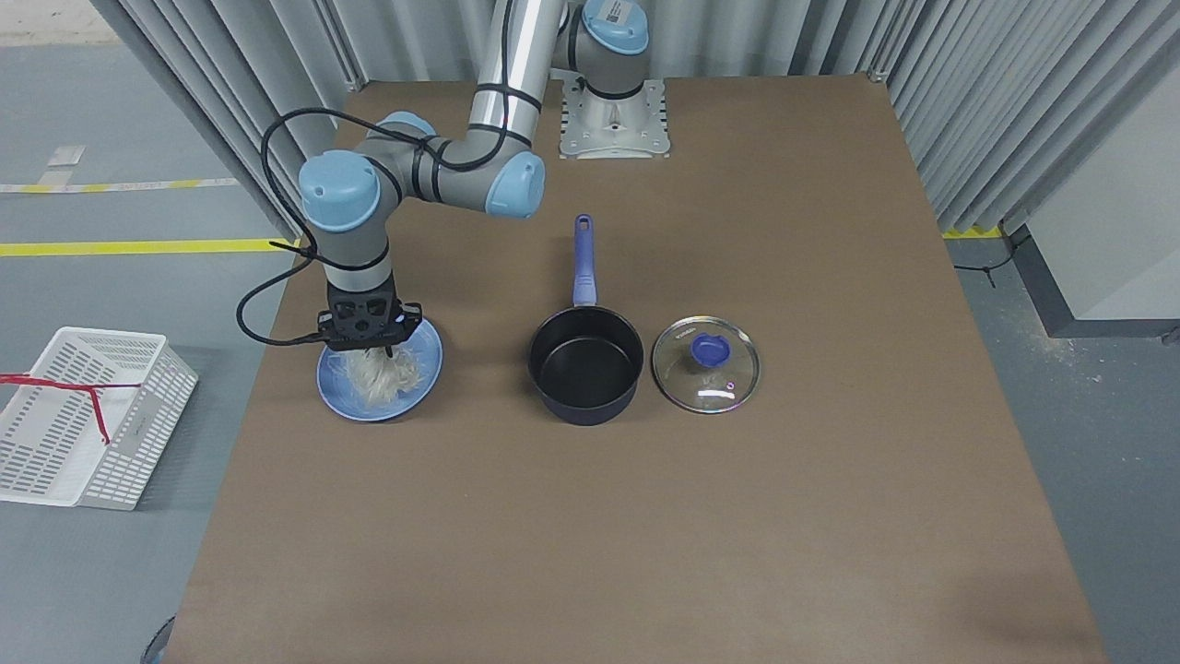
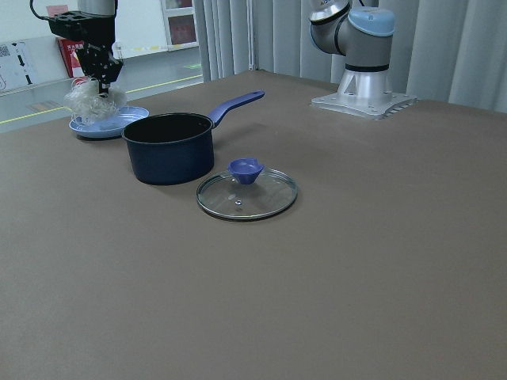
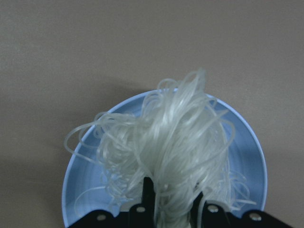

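A clump of translucent white noodle-like strands (image 3: pixel 175 142) sits on a blue plate (image 1: pixel 337 387), at the table's left in the front view. My gripper is down at the clump, shut on the strands, which bunch between its fingers and stand up above the plate in the left view (image 2: pixel 97 101). Right of the plate is a dark pot (image 1: pixel 584 371) with a blue handle, empty. Beside it lies a glass lid (image 1: pixel 719 382) with a blue knob.
The brown table (image 1: pixel 664 520) is clear at the front and right. A white basket (image 1: pixel 144 443) stands on the floor to the left. The arm's base (image 1: pixel 614 133) is at the back.
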